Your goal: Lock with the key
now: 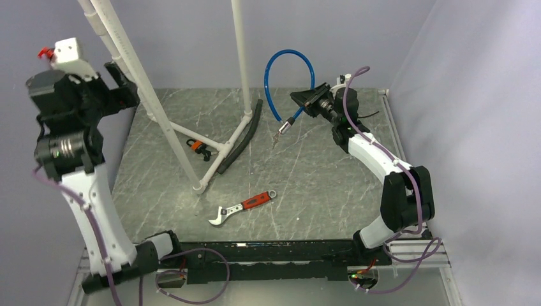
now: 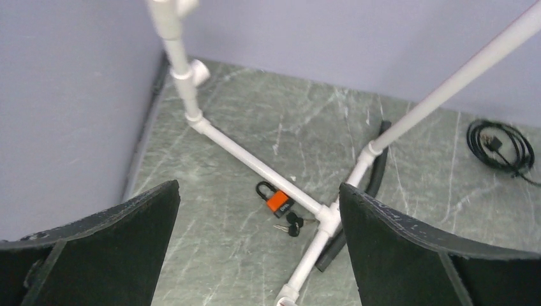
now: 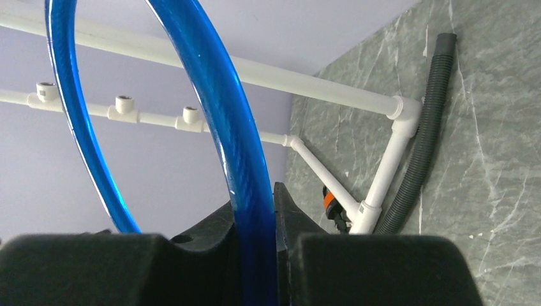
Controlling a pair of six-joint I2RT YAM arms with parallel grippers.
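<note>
A blue cable lock (image 1: 288, 51) is looped in the air, with my right gripper (image 1: 301, 104) shut on its cable. Its silver lock head (image 1: 286, 125) hangs below that gripper, and a key (image 1: 275, 140) appears to stick out of the head. In the right wrist view the blue cable (image 3: 236, 134) runs up from between the fingers. High at the left, away from the lock, my left gripper (image 1: 124, 83) stands open. Between its fingers nothing is held; the floor shows through the gap.
White pipes (image 1: 153, 108) stand upright at left and back. On the floor lie an orange padlock (image 2: 279, 202) with black keys (image 2: 293, 223), a dark hose (image 1: 247, 141), a coiled black cable (image 2: 499, 145) and a red-handled wrench (image 1: 245, 205). The right middle floor is clear.
</note>
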